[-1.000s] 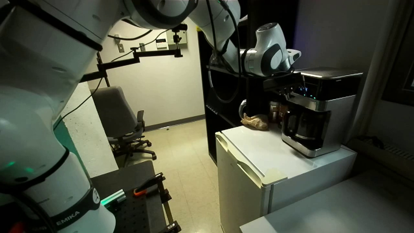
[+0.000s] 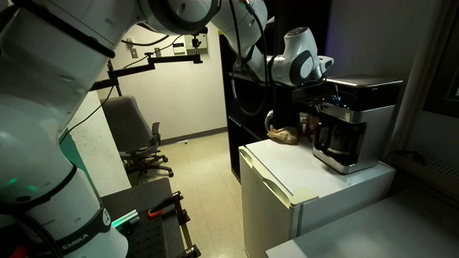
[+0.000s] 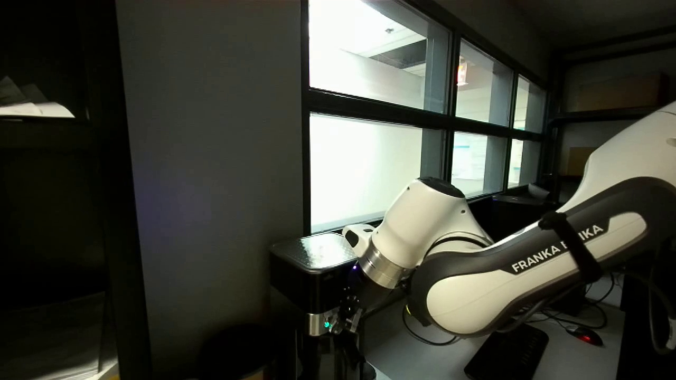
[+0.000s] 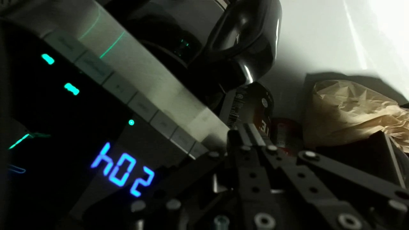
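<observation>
A black and silver coffee maker (image 2: 378,129) stands on a small white fridge, its glass carafe (image 2: 340,139) in place. Blue characters glow on its dark display (image 4: 119,168), and a row of buttons (image 4: 142,105) runs along the silver band. My gripper is shut, with nothing visible between its fingers. Its fingertips are close to the front panel, at the end of the button row; whether they touch it I cannot tell. In the second exterior view the gripper (image 3: 345,326) is dark and partly lost against the machine's front.
A crumpled brown paper bag (image 4: 349,111) and dark jars (image 4: 253,105) sit beside the coffee maker. The carafe's black handle (image 4: 245,42) juts out below the panel. Open space remains on the white fridge top (image 2: 284,165) toward its front edge.
The arm's wrist has dipped very slightly toward the coffee maker. The coffee maker, bag and jars stand where they were.
</observation>
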